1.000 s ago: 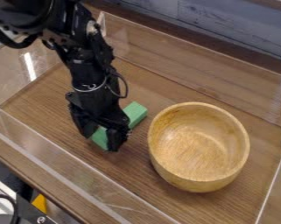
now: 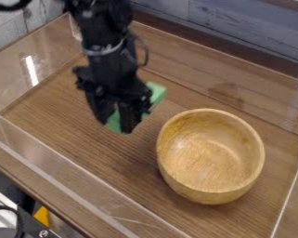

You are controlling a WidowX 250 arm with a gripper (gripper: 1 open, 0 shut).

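Note:
My black gripper (image 2: 120,102) is in the upper middle of the camera view, blurred, shut on a green object (image 2: 152,96) that is partly hidden behind its fingers. A wide tan bowl (image 2: 210,177) stands to the right of and below the gripper, apart from it, its inside empty.
The wooden surface (image 2: 89,163) is clear to the lower left and at the upper right. A pale wall edges it at the back and left. Small dark and yellow items lie at the bottom left corner, off the wood.
My gripper has moved up and slightly toward the back with the green object, away from where it was low beside the bowl. The bowl has not moved.

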